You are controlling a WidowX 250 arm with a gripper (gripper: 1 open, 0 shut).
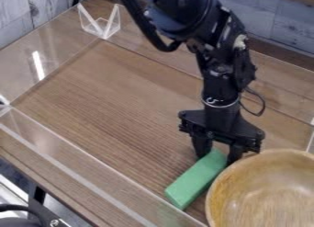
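Note:
My black gripper (223,150) reaches down on the right of the table, shut on the upper end of a green rectangular block (193,183), which lies at a slant near the front edge. The fingertips are only partly hidden by the green block. A large wooden bowl (263,198) sits at the lower right, right beside the block.
The wooden tabletop (98,111) is clear at left and middle. A clear plastic V-shaped piece (101,19) stands at the far top left. A grey plank wall runs along the back right, and the table's edge crosses the lower left.

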